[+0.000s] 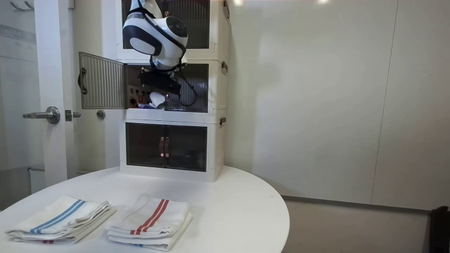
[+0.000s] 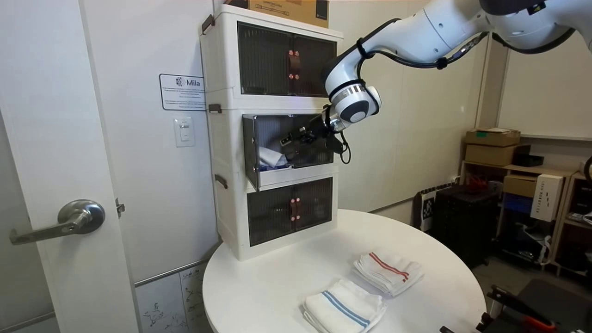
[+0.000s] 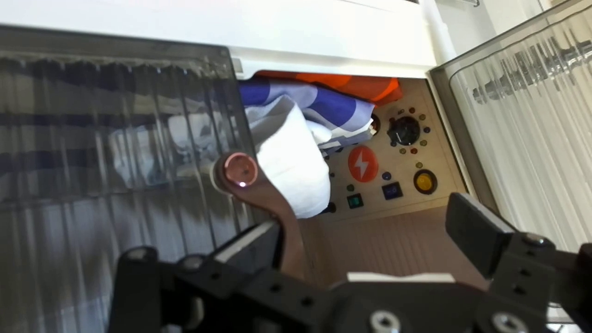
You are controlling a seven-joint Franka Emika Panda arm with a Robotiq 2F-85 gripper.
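My gripper stands open at the front of the middle cabinet [image 2: 297, 175], with its fingers [image 3: 477, 233] wide apart. Of this cabinet's two ribbed doors, the left door [image 1: 103, 82] is swung open and the right door [image 3: 111, 166] is shut. The shut door's brown handle [image 3: 291, 233] runs close along the inner side of one finger; whether they touch I cannot tell. Inside lie a white cloth [image 3: 297, 166], a blue-and-white patterned cloth [image 3: 333, 108] and something orange [image 3: 355, 83], partly hidden behind the shut door.
Two folded towel stacks lie on the round white table [image 1: 236, 206]: one blue-striped [image 1: 61, 219], one red-striped [image 1: 152, 221]. The lower cabinet [image 2: 291, 211] and upper cabinet [image 2: 283, 61] have their doors shut. A panel with knobs [image 3: 388, 161] shows inside the middle cabinet. The table's right side is clear.
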